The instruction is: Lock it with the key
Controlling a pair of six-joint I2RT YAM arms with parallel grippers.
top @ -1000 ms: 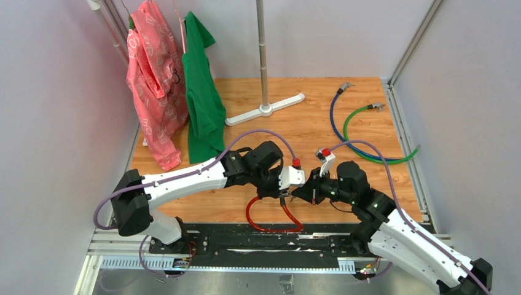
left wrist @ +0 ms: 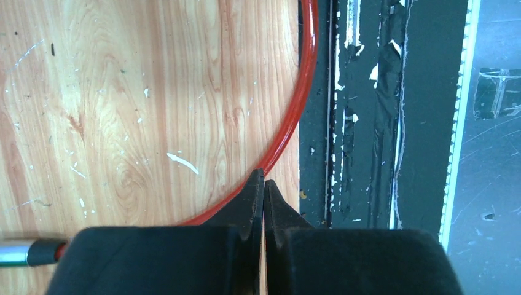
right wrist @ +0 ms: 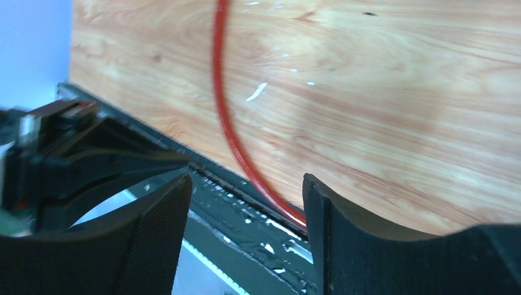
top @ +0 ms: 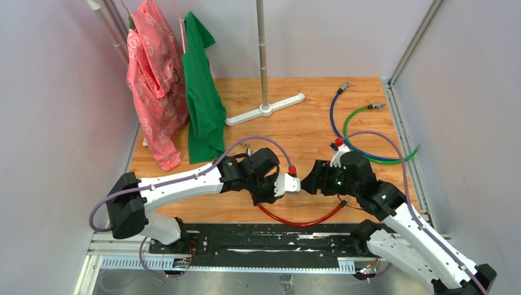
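Note:
My left gripper is shut, its tips together with nothing between them. The red cable [left wrist: 287, 126] of the lock runs in a loose curve past those tips, outside the fingers. At the lower left of the left wrist view lies a silver cylinder [left wrist: 13, 253] with a black collar [left wrist: 46, 252], partly cut off. My right gripper stands open and empty over the red cable [right wrist: 224, 104]. In the top view a dark-collared cable end [top: 343, 203] lies near the right gripper. I cannot make out the key clearly.
Blue [top: 332, 117] and green [top: 346, 126] cable locks lie at the back right. A white stand [top: 266, 110] rises at the back. Pink [top: 153, 80] and green [top: 204, 104] cloths hang at the left. The grippers are close together.
The lock's cable loop sprang open. My left gripper closed at the lock but missed it, and its fingers came together empty. The right gripper, earlier shut at the key, opened and drew back slightly to the right.

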